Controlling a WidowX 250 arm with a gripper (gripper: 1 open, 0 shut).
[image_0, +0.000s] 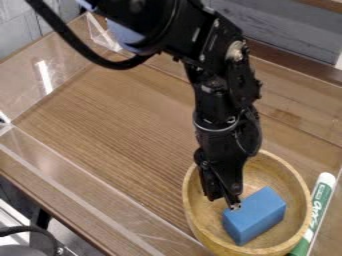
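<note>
My black gripper (225, 189) reaches down into a tan bowl (201, 222) at the lower right, its fingertips at the upper left of a blue block (257, 214) lying in the bowl. Whether the fingers grip anything cannot be made out. A white and green marker-like stick (317, 207) lies just right of the bowl.
The wooden table (114, 120) is clear to the left, with a transparent edge along its left side. A grey wall stands behind. A black cable and dark objects are at the lower left, off the table.
</note>
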